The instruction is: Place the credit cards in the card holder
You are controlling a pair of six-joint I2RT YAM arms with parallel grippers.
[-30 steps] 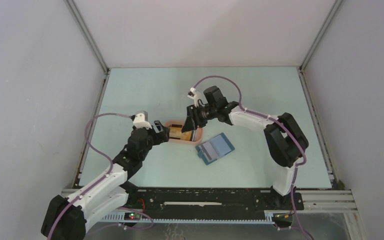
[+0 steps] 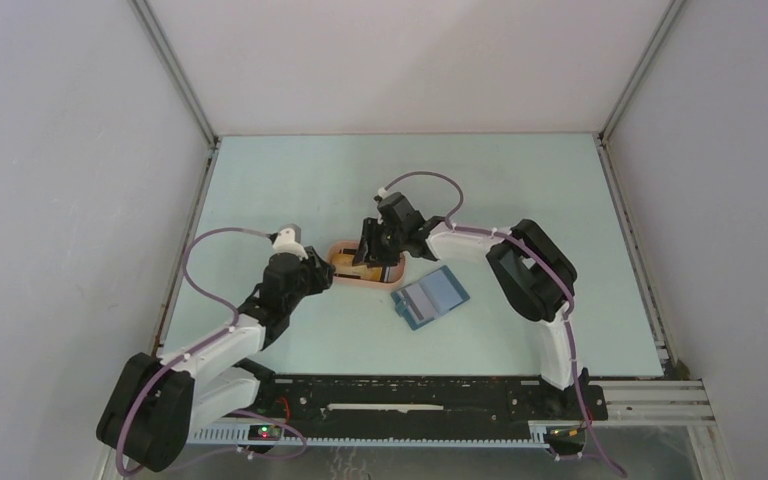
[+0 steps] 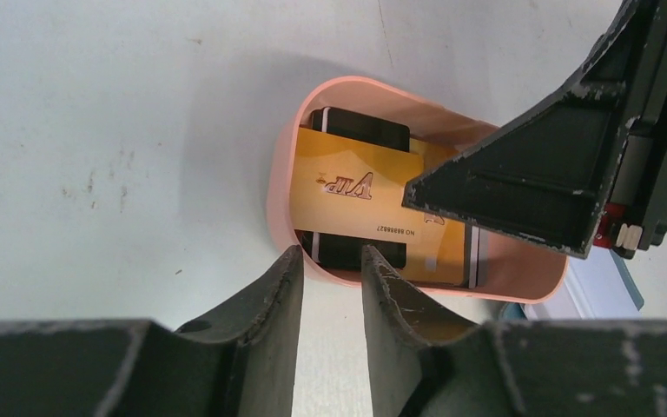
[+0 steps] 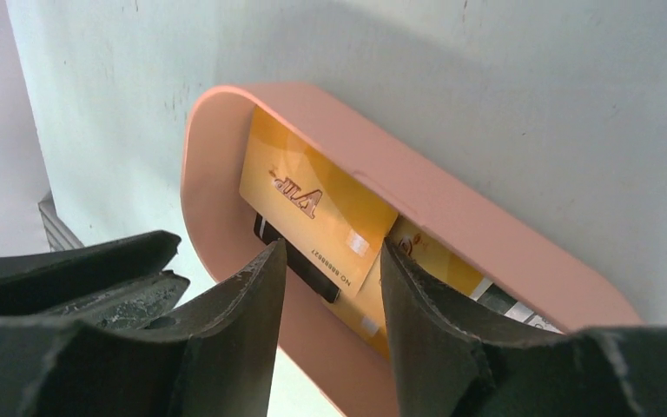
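Observation:
Gold VIP cards (image 3: 356, 165) lie overlapping in a pink tray (image 3: 280, 195), with black-striped ones among them. My right gripper is over the tray, its fingers parted and pointing down at the cards, with nothing visibly held between them. At the tray's left end stands my left gripper, narrowly open, its gap empty and its tips close to the tray's rim. The blue-grey card holder (image 2: 443, 290) lies flat, just right of and in front of the tray; a corner of it shows in the left wrist view.
Both grippers are close together around the small tray, the right one covering part of it from above. Bare table (image 2: 520, 180) stretches behind and to the right. The black robot base (image 2: 400, 395) runs along the front edge.
My right gripper has come down and in over the tray from farther back and right. The left gripper has come down, its fingers closer together. Tray and holder have stayed put.

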